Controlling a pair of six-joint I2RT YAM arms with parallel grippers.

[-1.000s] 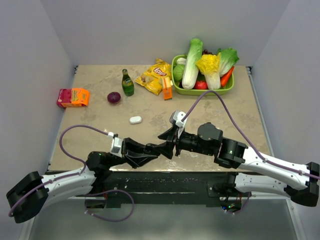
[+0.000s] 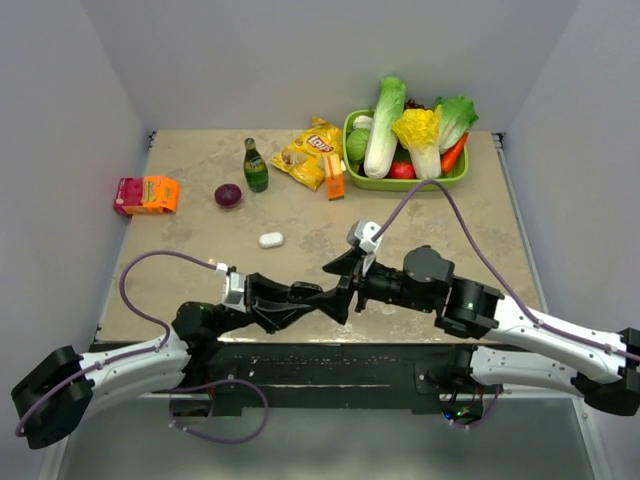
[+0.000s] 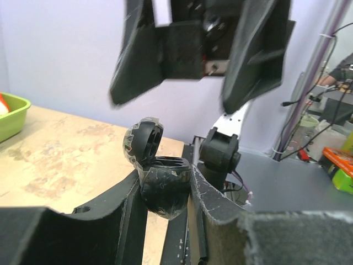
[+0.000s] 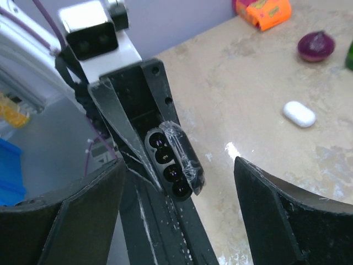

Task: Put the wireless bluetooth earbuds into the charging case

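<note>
A black earbud case (image 3: pixel 165 185), lid up and partly wrapped in clear film, is in my left gripper, which is shut on it. In the right wrist view its lid (image 4: pixel 185 152) stands beside the dark interior with glossy round shapes; whether these are earbuds I cannot tell. My right gripper is open close to the case, above it in the left wrist view, with nothing seen between its fingers. A small white oval object (image 2: pixel 271 240) lies on the table behind the grippers.
A green basket of vegetables (image 2: pixel 371 182) is at the back right. A chip bag (image 2: pixel 300 150), orange carton (image 2: pixel 334 180), green bottle (image 2: pixel 255 168), onion (image 2: pixel 228 196) and juice boxes (image 2: pixel 146 196) stand at the back and left. The table's middle (image 2: pixel 220 260) is mostly clear.
My right gripper has moved slightly right, away from the case. My left gripper is nearly still, holding the case.
</note>
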